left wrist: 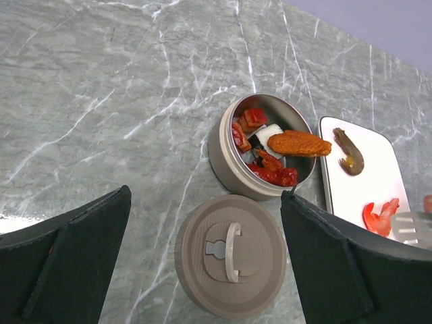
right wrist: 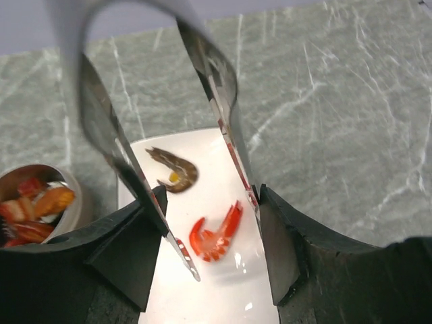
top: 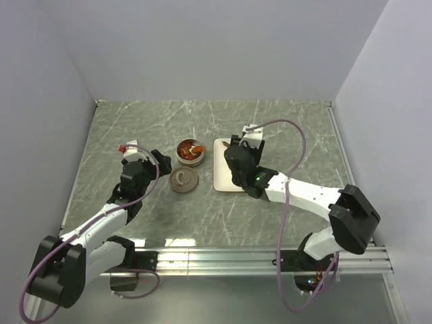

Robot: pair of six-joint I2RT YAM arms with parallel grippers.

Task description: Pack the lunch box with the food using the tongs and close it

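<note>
The steel lunch box (left wrist: 226, 152) holds red pieces, a white piece and a fried piece (left wrist: 297, 144) on its rim. Its lid (left wrist: 229, 263) lies in front of it. A white tray (right wrist: 169, 297) carries a grey shrimp (right wrist: 177, 172) and a red piece (right wrist: 214, 239). My right gripper is over the tray, metal tongs at its fingers, parted with no food visible between them. My left gripper stands open, left of the lid in the top view, nothing between its fingers.
Bare marble table (top: 297, 121) surrounds the items, clear at the back and right. Grey walls enclose it; a metal rail (top: 202, 255) runs along the front.
</note>
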